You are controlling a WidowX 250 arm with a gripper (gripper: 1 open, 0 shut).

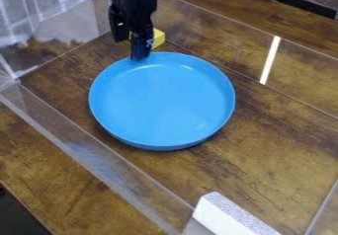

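Note:
My black gripper (138, 42) hangs at the top centre of the camera view, open, over the back edge of a round blue tray (162, 103) lying on the wooden surface. Just right of and behind the gripper is a small yellow object (157, 37), partly hidden by it. I cannot see anything between the fingers.
Clear side walls border the wooden floor, with a crumpled translucent sheet (46, 32) at the upper left. A white strip (271, 59) lies at the right, and a white block (231, 218) at the bottom. Bare wood surrounds the tray on the right and lower left.

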